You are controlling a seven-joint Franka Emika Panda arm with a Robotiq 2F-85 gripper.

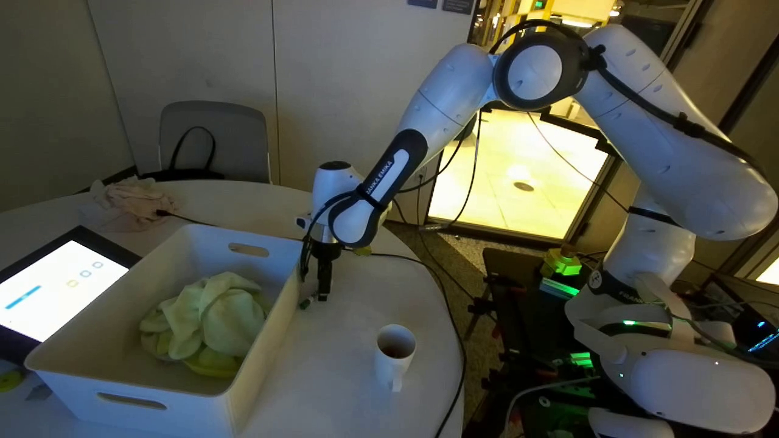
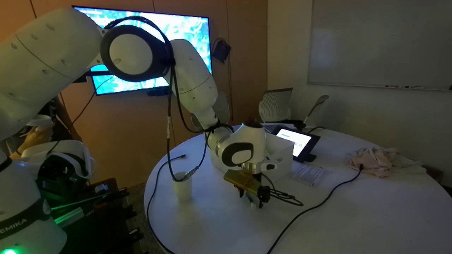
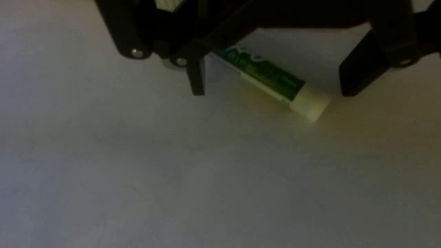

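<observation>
Low over the table, my gripper stands open, its two dark fingers spread well apart in the wrist view. Between and below them lies a green and white marker, slanted, with its white end toward the right finger. Part of its far end is hidden behind the gripper's body. In exterior view 1 the gripper points down beside the bin, and only a bit of the marker shows at its left. The second exterior view shows the gripper near the tabletop, largely covering the marker.
A white bin holding a pale green cloth stands close to the gripper. A white mug with dark contents sits nearer the table's edge. A screen, a pinkish cloth and a black cable also occupy the table.
</observation>
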